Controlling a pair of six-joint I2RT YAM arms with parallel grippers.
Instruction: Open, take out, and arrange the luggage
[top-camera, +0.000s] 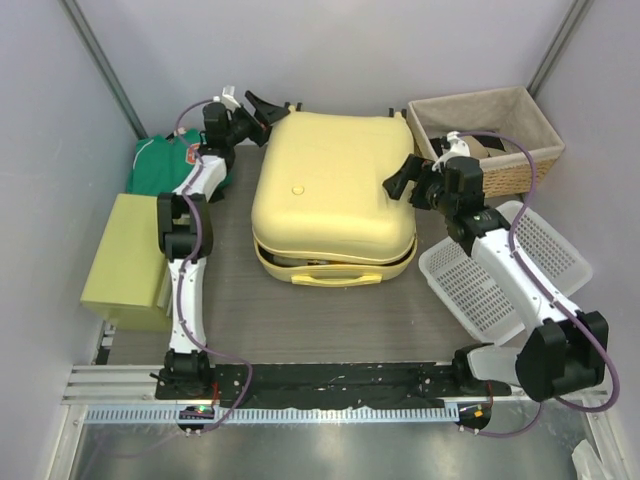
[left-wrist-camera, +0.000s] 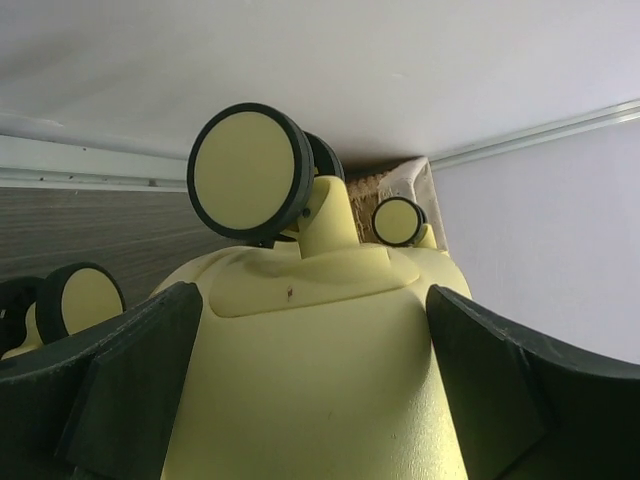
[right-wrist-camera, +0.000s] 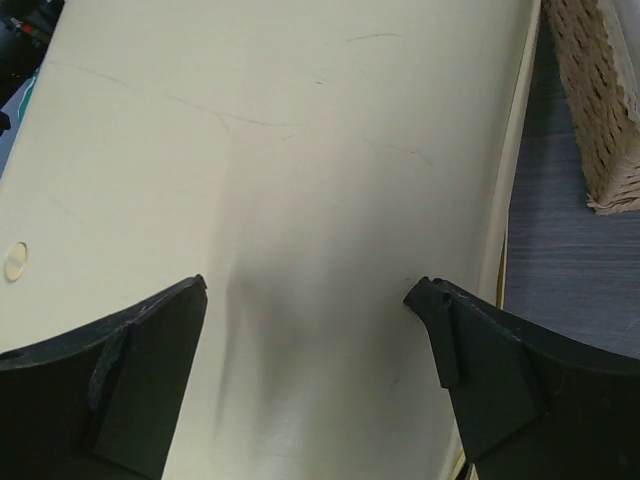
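A large yellow suitcase (top-camera: 335, 185) lies flat on the dark table, its lid slightly raised at the front, where a dark gap shows above the handle (top-camera: 337, 275). At its far left corner my left gripper (top-camera: 275, 108) stands open; in the left wrist view the suitcase's end with black-rimmed wheels (left-wrist-camera: 243, 170) shows beyond and between the spread fingers. My right gripper (top-camera: 403, 185) hangs open over the lid's right side. In the right wrist view the lid (right-wrist-camera: 330, 200) fills the space below its parted fingers (right-wrist-camera: 520, 380); contact cannot be told.
A wicker basket (top-camera: 500, 180) with dark and tan items stands at the back right, a white perforated basket (top-camera: 480, 290) in front of it. On the left are a yellow-green box (top-camera: 120, 270) and green cloth (top-camera: 155, 165). The front middle of the table is clear.
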